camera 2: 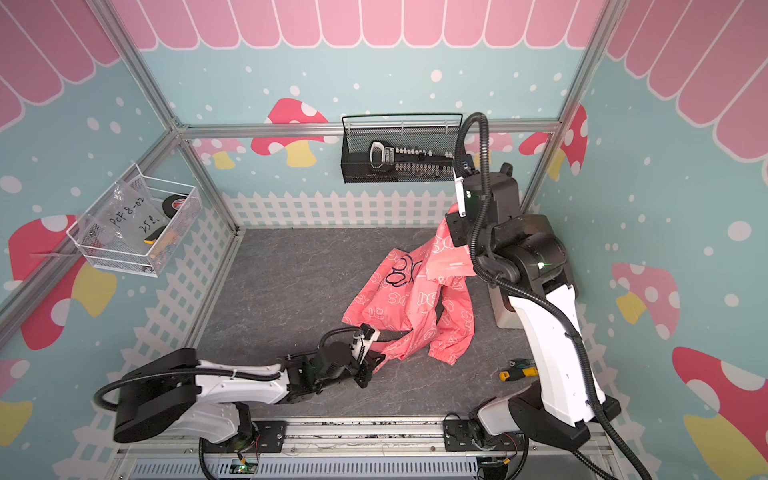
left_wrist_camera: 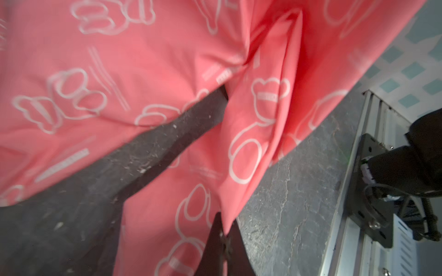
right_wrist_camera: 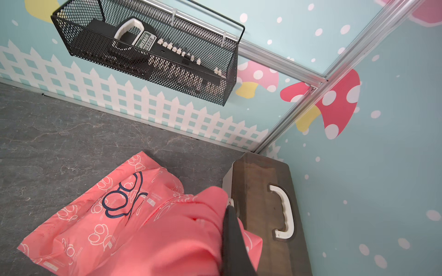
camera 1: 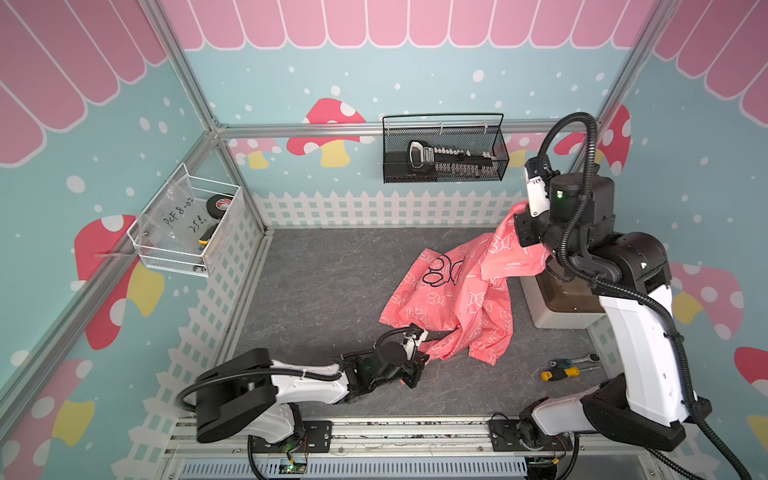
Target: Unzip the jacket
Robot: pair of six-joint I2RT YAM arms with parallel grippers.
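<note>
The pink jacket (camera 1: 432, 300), printed with white outlines and a black motif, lies partly spread on the grey floor. Its right part is raised off the floor by my right gripper (camera 1: 521, 230), which is shut on the fabric. In the right wrist view, bunched cloth rises to a dark finger (right_wrist_camera: 234, 243). At the jacket's near end, my left gripper is shut on a narrow fold, which runs up from its fingertips in the left wrist view. The cloth stretches between both grippers. I cannot make out the zipper or its pull.
A box with a brown lid and white handle (right_wrist_camera: 287, 214) stands at the right, close to the raised cloth. Tools with a yellow handle (camera 1: 560, 373) lie at the front right. A black mesh basket (camera 1: 445, 152) hangs at the back. The left floor is clear.
</note>
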